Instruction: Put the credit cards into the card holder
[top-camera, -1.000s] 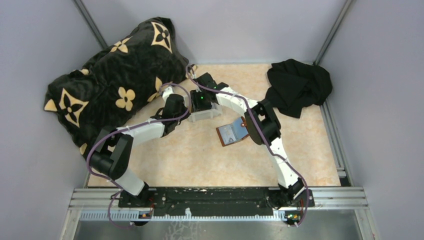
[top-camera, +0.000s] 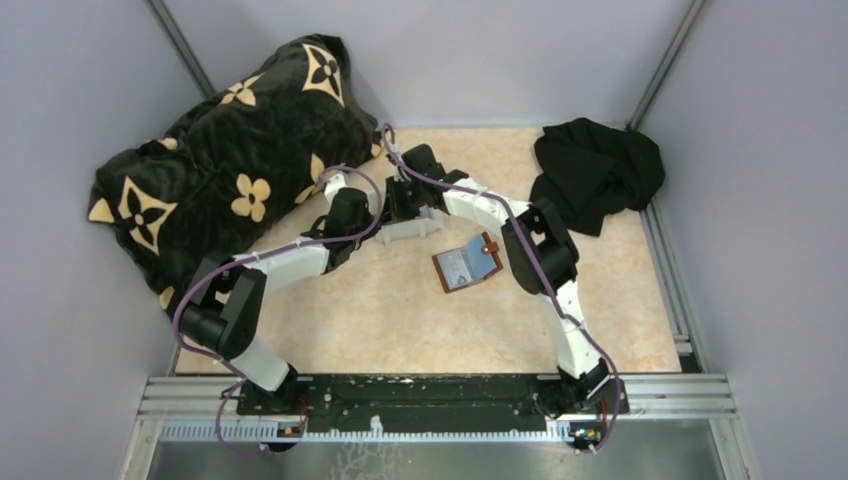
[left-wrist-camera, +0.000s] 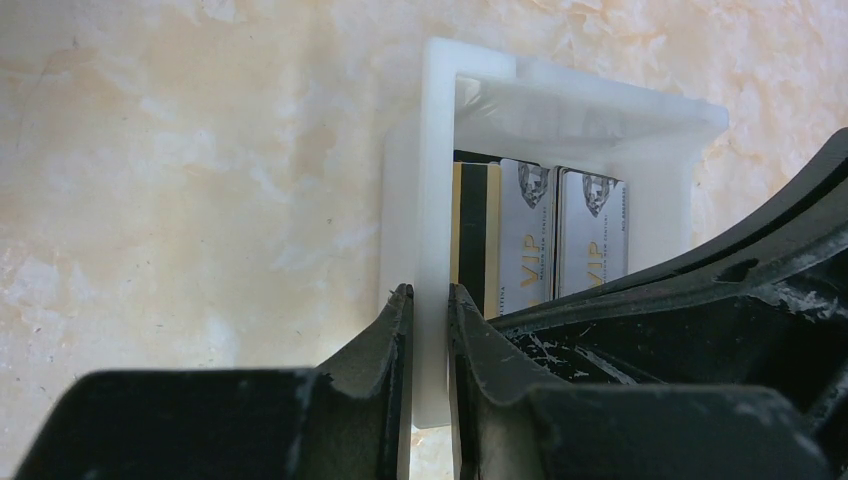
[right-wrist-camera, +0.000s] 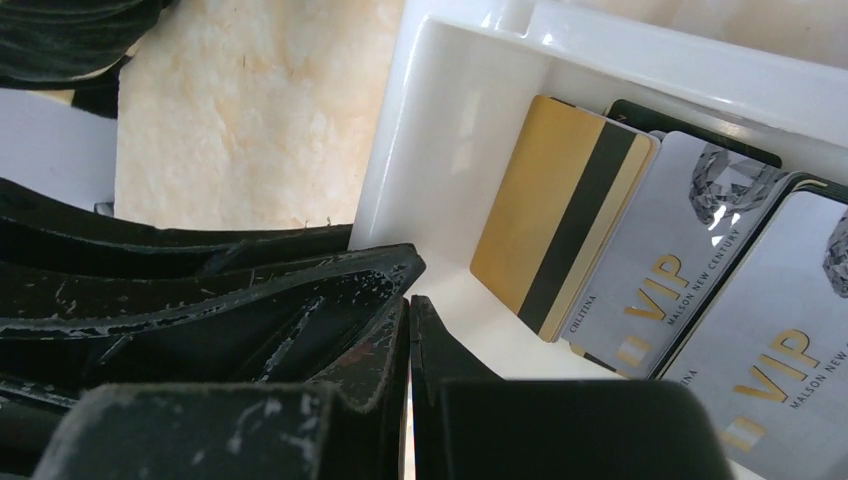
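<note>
Gold and silver credit cards (right-wrist-camera: 690, 235) lie overlapped in the white box (right-wrist-camera: 460, 110), the gold one with a black stripe nearest its end wall. My right gripper is shut with nothing between its fingers; the cards lie to the right of its tips in the right wrist view. My left gripper is shut on the white box's rim, gripping one wall. Seen from the top, both grippers meet around the box and mostly hide the cards. The brown card holder (top-camera: 468, 264) lies open on the table, right of the box, a blue-grey card area showing inside.
A dark patterned cushion (top-camera: 240, 150) fills the back left beside the left arm. Black cloth (top-camera: 600, 170) is heaped at the back right. The front middle of the tabletop (top-camera: 390, 325) is bare.
My right gripper closed at the white box without catching any of the credit cards. The left gripper and box stay in place.
</note>
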